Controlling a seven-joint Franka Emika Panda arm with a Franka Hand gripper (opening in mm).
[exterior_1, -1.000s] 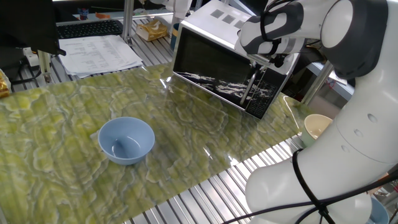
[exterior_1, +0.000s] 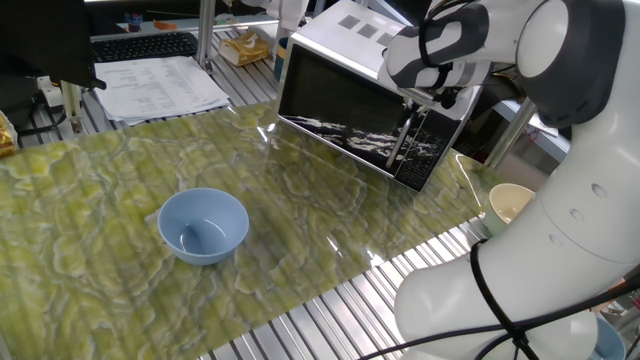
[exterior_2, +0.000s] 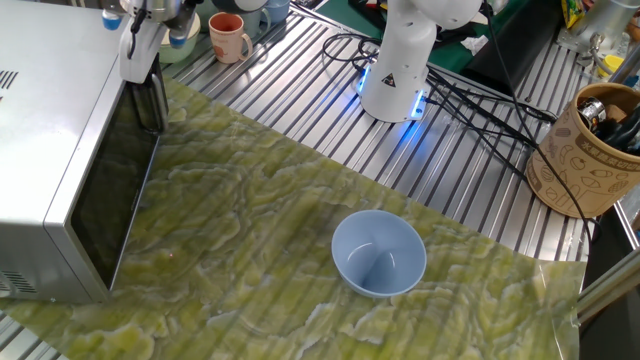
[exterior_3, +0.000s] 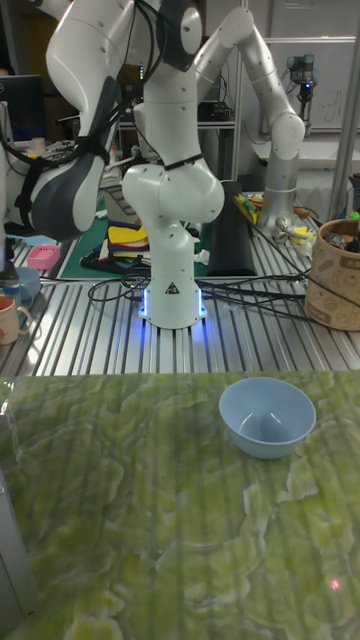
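Observation:
A light blue bowl (exterior_1: 203, 228) stands upright and looks empty on the green marbled mat (exterior_1: 90, 230). The same bowl (exterior_2: 378, 254) is in the middle right of exterior view 2. The microwave (exterior_2: 45, 120) has its dark door closed, as far as I can see. My gripper (exterior_1: 412, 108) is at the front of the microwave, close beside its upright door handle (exterior_1: 401, 142). In exterior view 2 the white hand (exterior_2: 146, 52) hangs over that same edge. Its fingers are small and dark against the door, so whether they grip the handle is unclear.
A pale green bowl (exterior_1: 508, 203) is near the arm's base, and a pink mug (exterior_2: 229, 38) sits behind the mat. At the right of exterior view 2 is a brown tool bucket (exterior_2: 585, 155). Between bowl and microwave the mat is clear.

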